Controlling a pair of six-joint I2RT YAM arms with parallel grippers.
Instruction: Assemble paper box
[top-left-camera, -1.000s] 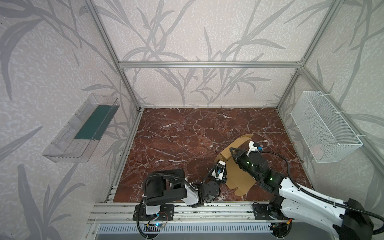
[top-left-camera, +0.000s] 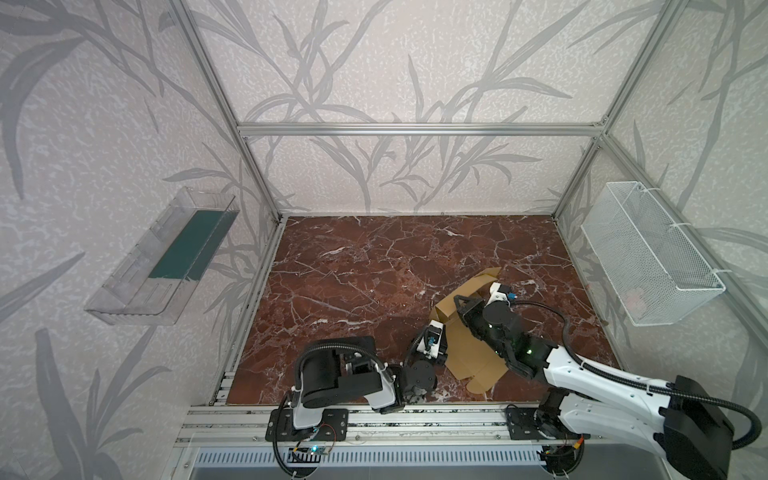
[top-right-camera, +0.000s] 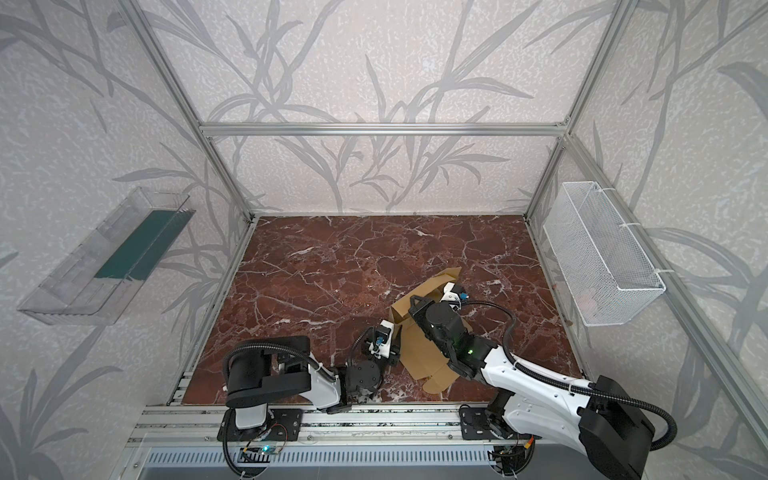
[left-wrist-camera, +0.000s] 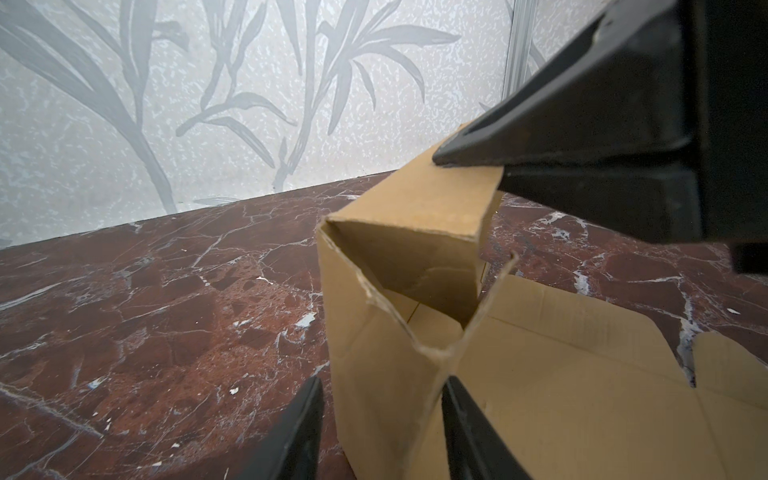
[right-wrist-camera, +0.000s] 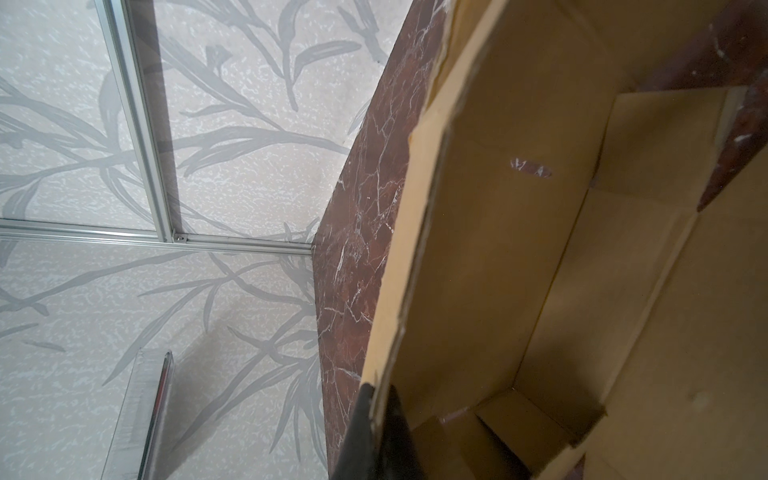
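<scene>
The brown cardboard box (top-left-camera: 472, 348), partly folded, lies at the table's front right. Its far side stands up as a folded wall (right-wrist-camera: 496, 240), while a wide panel (left-wrist-camera: 576, 360) with flaps spreads flat toward the front. My left gripper has its fingers on either side of the upright end panel (left-wrist-camera: 376, 352) and is shut on it. From the right, my right gripper reaches over the box and is shut on the thin upper edge of the wall; both dark fingers flank that edge. The arms hide parts of the box from above.
Bare red marble table (top-left-camera: 352, 272) stretches to the left and behind the box. A clear bin (top-left-camera: 128, 296) hangs on the left wall and a white mesh basket (top-left-camera: 648, 256) on the right wall. Both arms work close together.
Both grippers have shifted slightly left, and the box has moved a little the same way with them. Both stay at the box throughout.
</scene>
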